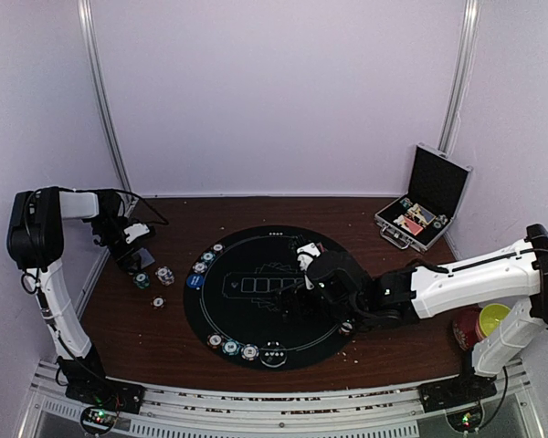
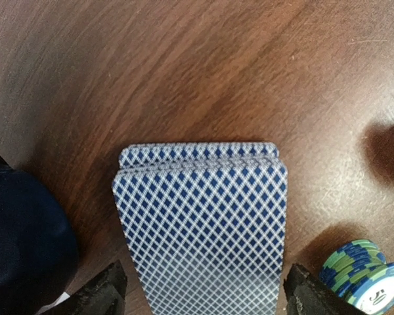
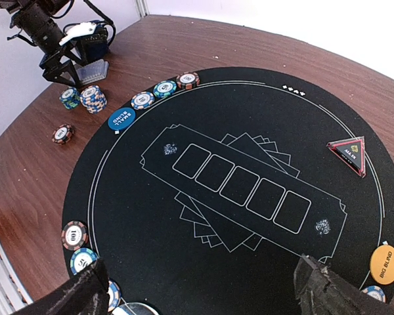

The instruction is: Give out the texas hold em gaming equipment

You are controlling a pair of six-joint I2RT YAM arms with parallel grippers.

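A deck of blue-patterned cards point(image 2: 200, 223) lies on the wood at the table's left side, with my left gripper low over its near end, fingers apart on either side of it; contact is unclear. Green chips point(image 2: 374, 285) stand just in front of the deck. My right gripper hangs open over the black poker mat point(image 3: 249, 262), nothing between its fingers. On the mat are chips point(image 3: 74, 235) along the edge, a small blind marker point(image 3: 121, 119), a big blind marker point(image 3: 385, 264) and a triangular marker point(image 3: 347, 155).
An open silver case point(image 1: 395, 233) with cards and chips stands at the back right. Yellow and red bowls point(image 1: 491, 318) sit at the front right, near the right arm. Loose chip stacks point(image 3: 92, 100) stand between the deck and mat. The back of the table is mostly clear.
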